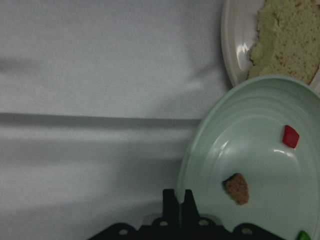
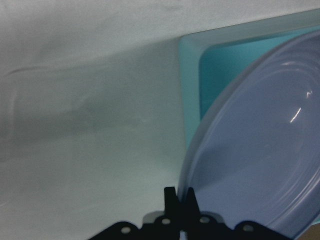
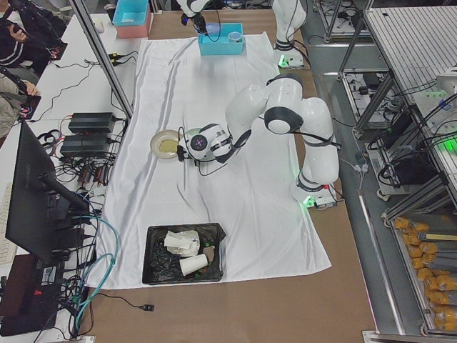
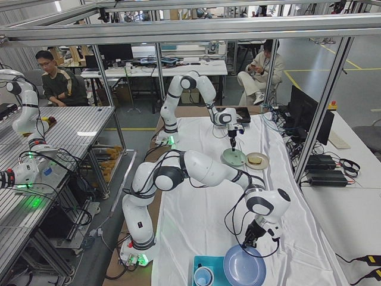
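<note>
A blue plate (image 4: 245,267) lies in or over the cyan bin (image 4: 205,262), beside a cup (image 4: 203,276); my right gripper is shut on its rim. My left gripper is at the edge of the green plate (image 1: 265,165); its fingertips are close together at the rim, and whether they grip it I cannot tell. The green plate holds a red piece (image 1: 290,136), a brown piece (image 1: 237,189) and a green piece. Beside it a beige plate (image 1: 232,45) holds a slice of bread (image 1: 285,37).
A black bin (image 3: 153,257) with white items stands at one end of the white cloth (image 3: 178,196). The cloth between the bins is mostly clear. A monitor (image 3: 39,207) and cables line one side.
</note>
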